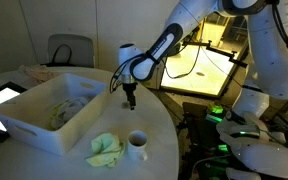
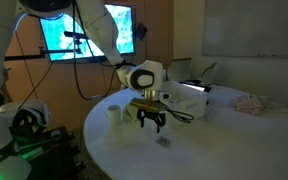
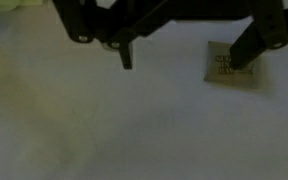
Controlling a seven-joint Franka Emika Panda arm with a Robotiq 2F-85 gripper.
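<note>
A small tan square (image 3: 229,68) with dark printed marks lies flat on the pale table. In the wrist view it sits by the right finger, partly covered by it. In exterior view 2 the small square (image 2: 164,141) shows as a greyish patch just below and right of my gripper (image 2: 150,124). My gripper (image 1: 129,100) is open above the table, with its fingers apart and nothing gripped between them. From exterior view 1 the square is mostly hidden by the fingers.
A large white box (image 1: 44,132) with things inside stands to the left. Nearer are a pale green cloth (image 1: 105,151) and a white mug (image 1: 137,146). A pinkish cloth (image 2: 250,104) lies at the far side. Bare table surrounds the square.
</note>
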